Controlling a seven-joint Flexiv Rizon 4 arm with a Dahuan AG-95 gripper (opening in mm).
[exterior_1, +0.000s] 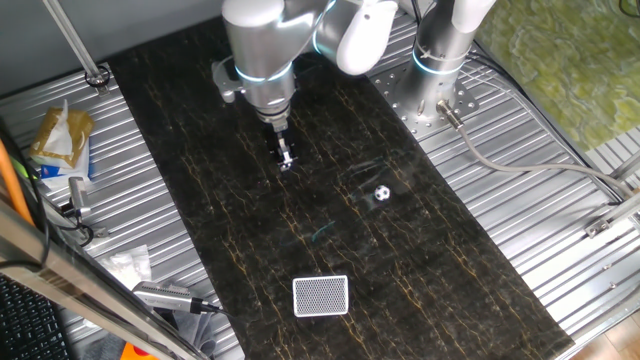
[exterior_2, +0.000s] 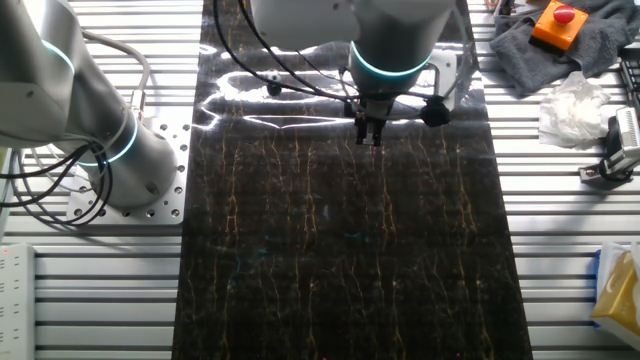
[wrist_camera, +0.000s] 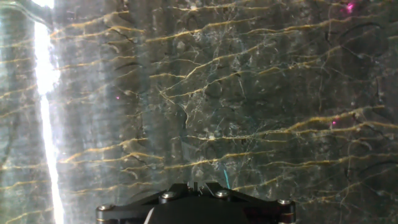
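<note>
A small black-and-white ball, patterned like a football (exterior_1: 382, 193), is on the dark marbled mat, to the right of my gripper (exterior_1: 286, 165) and apart from it. Nearer the front of the mat lies a white mesh basket (exterior_1: 320, 296). In exterior view 2 my gripper (exterior_2: 369, 137) points down over the mat; the ball shows there, left of the gripper by the bright glare, but the basket doesn't. The wrist view has the gripper at its bottom edge, its fingers drawn together at the middle with no object seen between them. Only bare mat (wrist_camera: 249, 93) appears ahead of it.
To the left, off the mat, are a tissue pack (exterior_1: 62, 135), a white plastic bag (exterior_1: 127, 266) and a metal post (exterior_1: 95, 290). The robot's base (exterior_1: 430, 90) stands at the mat's right edge. Much of the mat is clear.
</note>
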